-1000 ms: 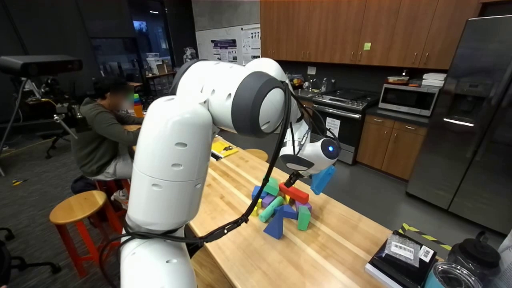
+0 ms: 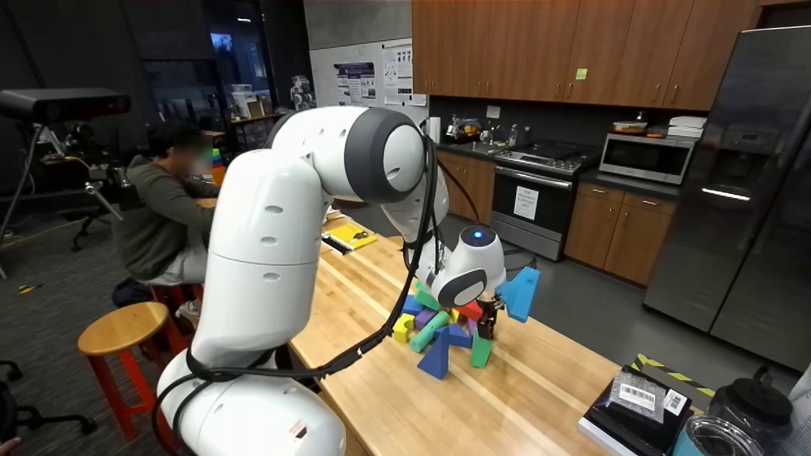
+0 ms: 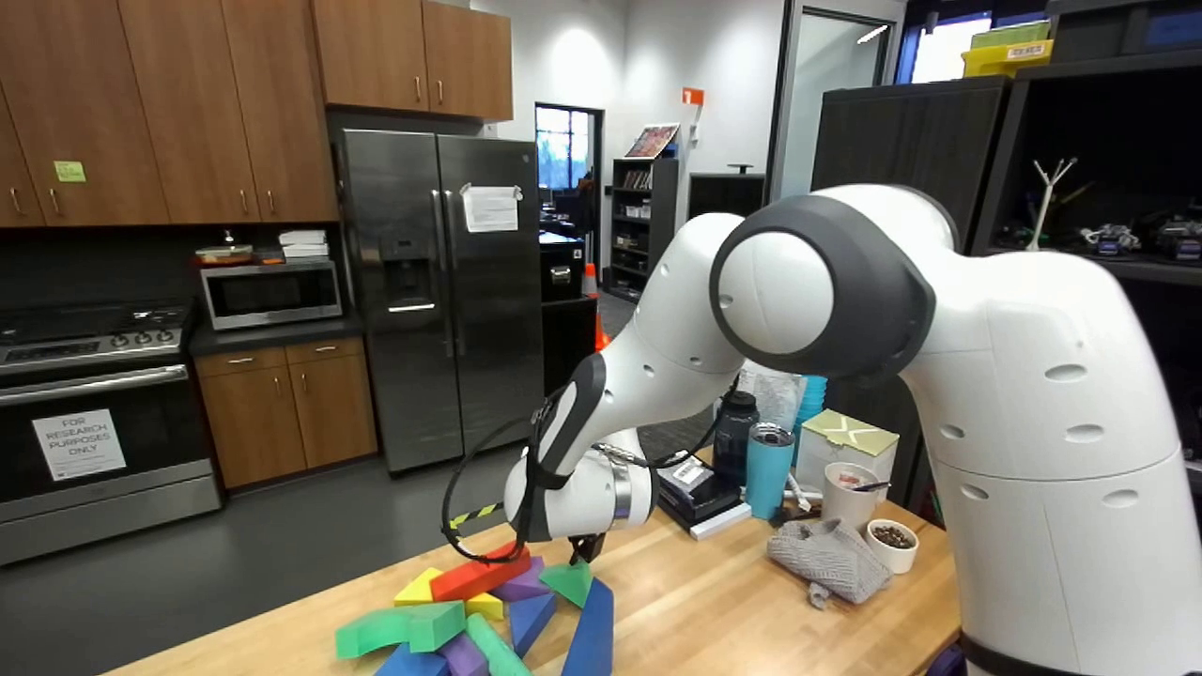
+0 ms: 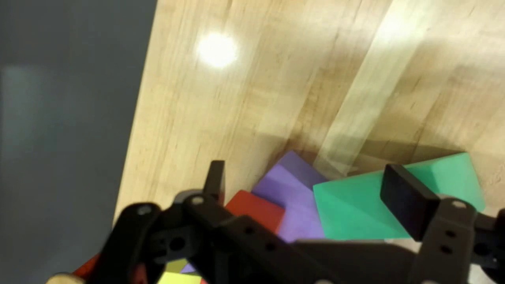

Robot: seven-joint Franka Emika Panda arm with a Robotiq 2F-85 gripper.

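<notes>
Pointing down at the right side of the block pile, my open gripper (image 2: pixel 487 325) has its fingers spread wide. In the wrist view, a purple block (image 4: pixel 300 203) and part of a green block (image 4: pixel 355 203) lie in the span between the fingers. The right finger (image 4: pixel 409 201) overlaps the green block; whether they touch I cannot tell. Beside the left finger (image 4: pixel 215 182) shows the end of a red block (image 4: pixel 258 208), partly covered by the gripper body. Exterior view 2 has the red block (image 3: pixel 479 576) lying across the pile's far side, with the green block (image 3: pixel 570 582) nearer.
A tall blue wedge (image 2: pixel 434 357), a green cylinder (image 2: pixel 429 332) and several other blocks crowd close by. The table's far edge runs just beyond the pile. Bare tabletop (image 2: pixel 517 387) spreads to the right, up to a black box (image 2: pixel 638 403).
From its tilted pose over the red block, my gripper has swung right and turned to point straight down, lower, near the purple and green blocks. The blocks seem unmoved.
</notes>
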